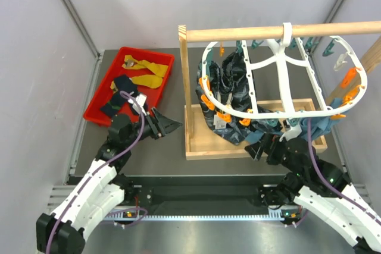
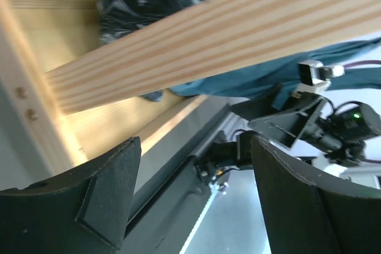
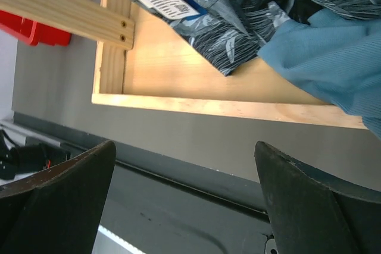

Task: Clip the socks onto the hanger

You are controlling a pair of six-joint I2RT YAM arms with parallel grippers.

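Yellow socks [image 1: 149,80] and dark navy socks [image 1: 112,105] lie in the red bin [image 1: 94,109] at the left. The white oval hanger [image 1: 285,87] with orange and teal clips hangs from a wooden bar, with dark patterned fabric [image 1: 229,99] and blue fabric [image 3: 321,57] below it. My left gripper [image 1: 169,124] stands open between the bin and the frame, nothing between its fingers. My right gripper [image 1: 261,150] is open and low at the front of the hanger, above the front edge of the wooden base, holding nothing.
The wooden frame's post [image 1: 184,87] and tray base [image 1: 211,154] stand right beside my left gripper. The grey table [image 1: 143,159] is bare in front of the bin.
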